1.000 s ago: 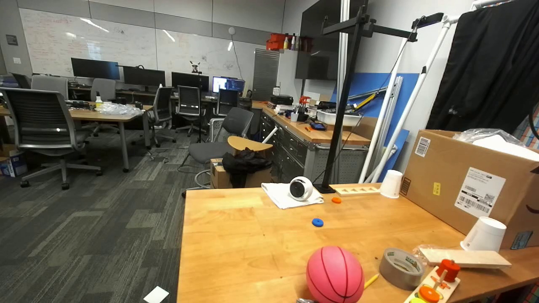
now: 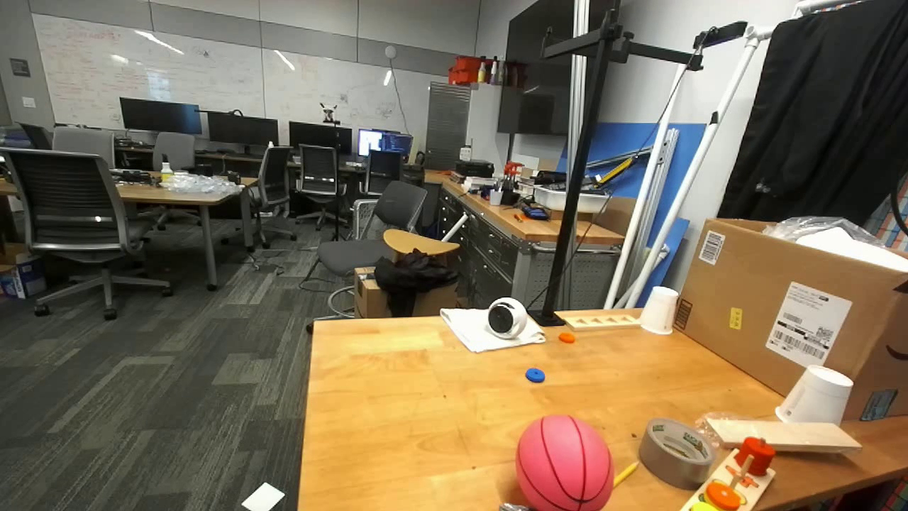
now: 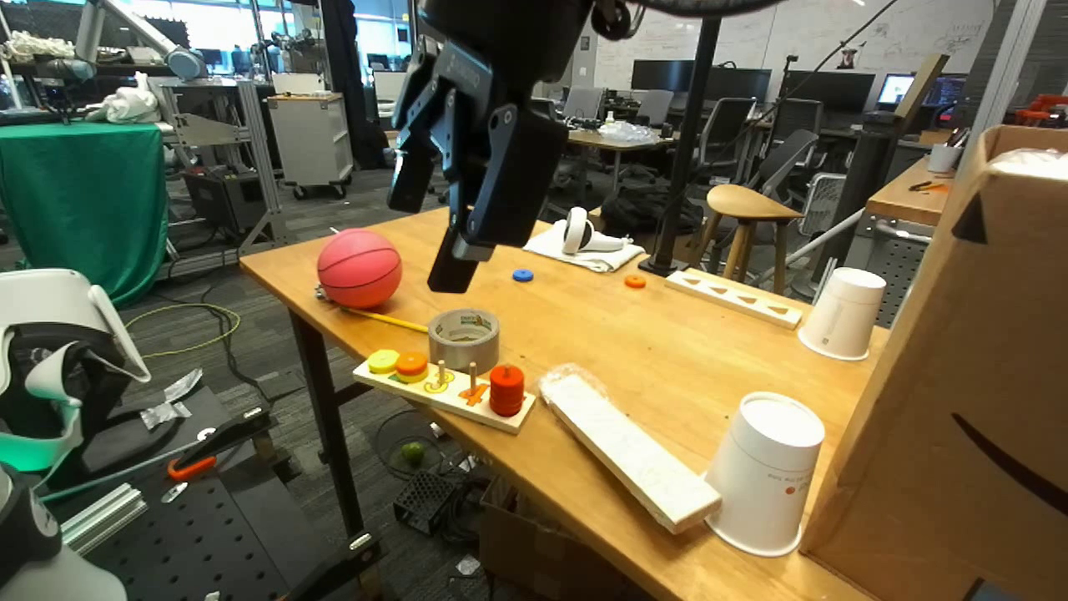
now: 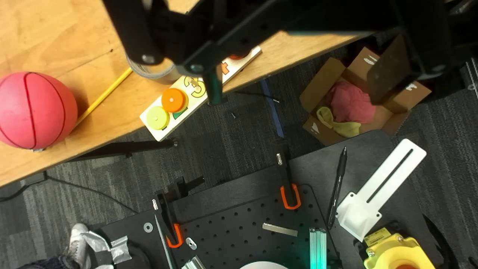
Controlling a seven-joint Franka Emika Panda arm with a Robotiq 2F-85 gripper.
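Observation:
My gripper point(image 3: 432, 229) hangs in the air over the near side of the table in exterior view 2. Its fingers stand apart and nothing shows between them. Below it, a wooden peg board point(image 3: 457, 400) carries yellow rings point(image 3: 382, 361), orange rings point(image 3: 411, 366) and a stack of red rings point(image 3: 506, 390). Two of its pegs are bare. A blue ring point(image 2: 534, 375) and an orange ring point(image 2: 567, 337) lie loose on the table. Dark gripper parts cover the top of the wrist view and partly hide the peg board there.
Close to the board are a tape roll point(image 3: 463, 339), a pink ball point(image 3: 358, 267) and a yellow pencil point(image 4: 104, 95). A wrapped plank point(image 3: 631, 449), white cups point(image 3: 768, 471) and a large cardboard box point(image 2: 779, 294) line one side. The table's middle is clear.

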